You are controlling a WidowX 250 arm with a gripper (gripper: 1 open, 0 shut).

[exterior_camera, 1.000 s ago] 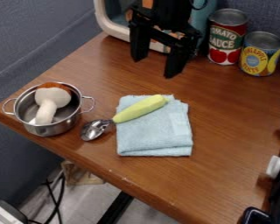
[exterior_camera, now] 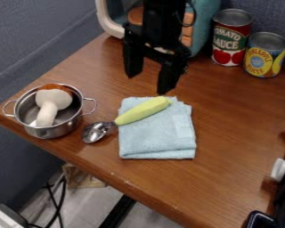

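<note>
My black gripper [exterior_camera: 148, 73] hangs over the back middle of the wooden table, open with its two fingers spread and nothing between them, above and apart from the folded light blue towel [exterior_camera: 157, 142]. The spoon's yellow-green handle [exterior_camera: 142, 110] lies on the towel. The spoon's metal bowl [exterior_camera: 96, 133] rests just left of the towel. A steel pot [exterior_camera: 44, 126] at the left holds a pale mushroom-shaped item [exterior_camera: 49, 102] with something orange behind it.
A tomato sauce can [exterior_camera: 230, 38] and a yellow can [exterior_camera: 264, 55] stand at the back right. A teal and white object [exterior_camera: 191, 27] is behind the arm. A black appliance [exterior_camera: 278, 191] borders the right edge. The table's centre-right is clear.
The gripper has shifted a little lower in the view and slightly left. The objects on the table are unmoved.
</note>
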